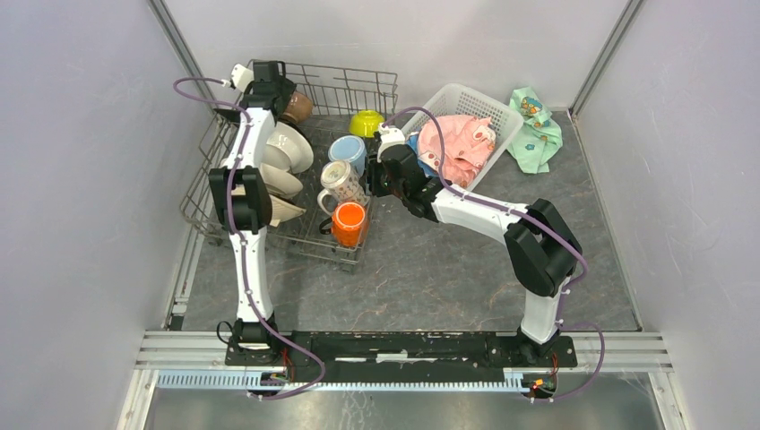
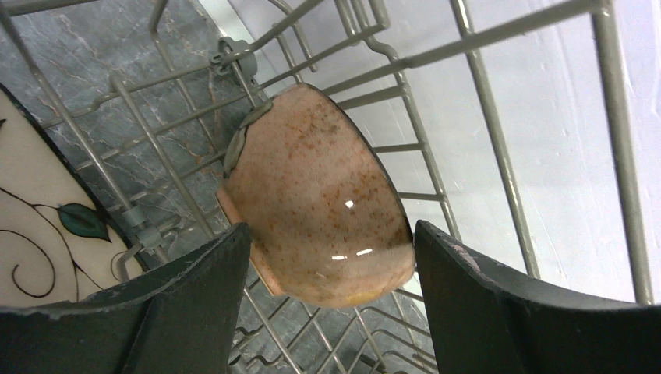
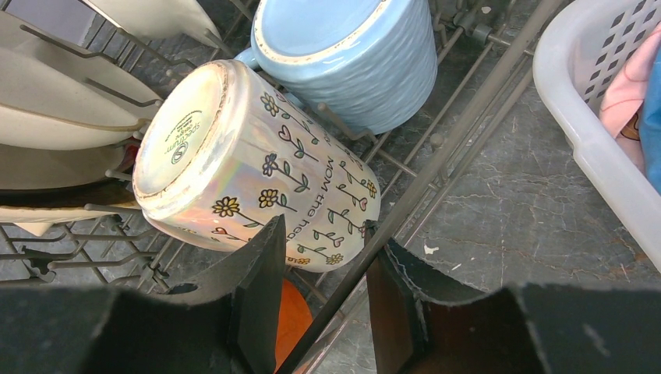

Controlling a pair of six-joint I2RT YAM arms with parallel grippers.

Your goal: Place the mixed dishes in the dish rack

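Note:
At the back left corner of the wire dish rack [image 1: 332,70], my left gripper is open around a brown speckled dish [image 2: 319,187], which lies among the wires between the fingertips. My right gripper stands part open at the rack's right side, a rack wire between its fingers, just by the flowered mug [image 3: 281,171]. A blue mug [image 3: 343,54], an orange mug [image 1: 348,224], a yellow bowl [image 1: 367,122] and several cream plates and bowls [image 1: 283,179] are in the rack.
A white basket [image 1: 484,98] with pink and blue cloths stands right of the rack, close to my right gripper. A green cloth [image 1: 538,134] lies at the back right. The front and right of the grey floor are otherwise clear.

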